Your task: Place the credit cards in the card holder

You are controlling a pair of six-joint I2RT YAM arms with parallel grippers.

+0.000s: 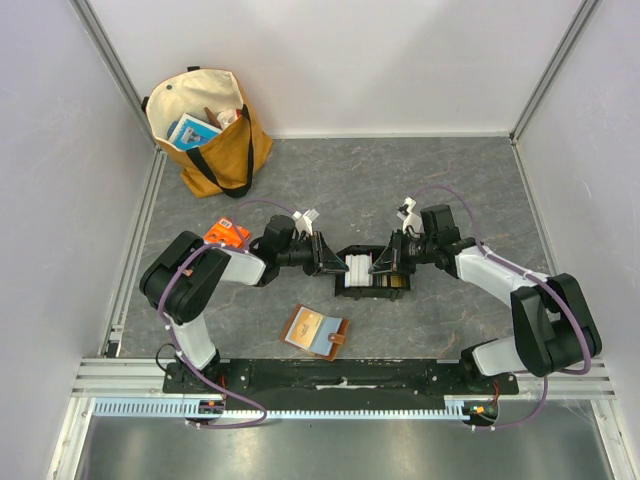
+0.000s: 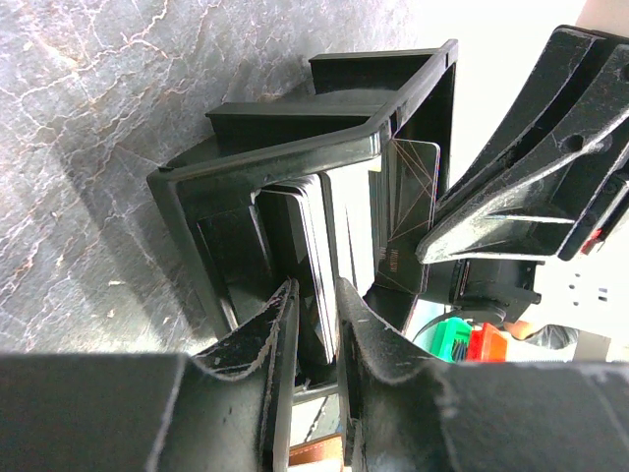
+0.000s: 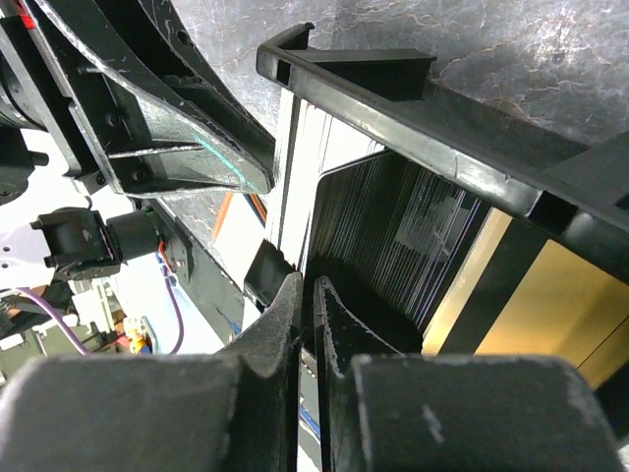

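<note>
The black card holder (image 1: pixel 373 293) lies on the grey table between my two grippers, cards standing on edge inside it. White-edged cards (image 3: pixel 305 162) fill one part, with dark cards (image 3: pixel 388 231) beside them and gold ones (image 3: pixel 570 305) further along. My left gripper is narrowly open at the holder's left part, close to a stack of cards (image 2: pixel 316 241). From the right side, my right gripper reaches in at the dark cards, a slim gap between its fingers. Whether either pair of fingertips touches a card is hard to see.
A brown folder (image 1: pixel 339 338) with gold and pale cards lies in front of the holder. An orange packet (image 1: pixel 228 232) sits left, beside my left arm. The yellow bag (image 1: pixel 240 150) stands at the back left. Table behind the holder is clear.
</note>
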